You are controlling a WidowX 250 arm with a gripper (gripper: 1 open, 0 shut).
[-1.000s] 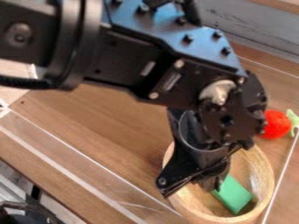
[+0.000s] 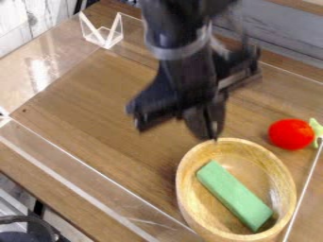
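Observation:
A round wooden bowl (image 2: pixel 190 189) sits at the lower right with a green block (image 2: pixel 233 196) lying inside it. My dark gripper (image 2: pixel 177 109) is blurred above and to the upper left of the bowl, apart from it; whether its fingers are open or shut is unclear.
A red tomato-like object (image 2: pixel 292 133) with a pale green item beside it lies right of the bowl. A clear plastic holder (image 2: pixel 104 30) stands at the back left. The wooden surface (image 2: pixel 89 113) is clear on the left.
My gripper has risen out of the bowl and moved up and away, uncovering the bowl and the whole green block, which remains inside.

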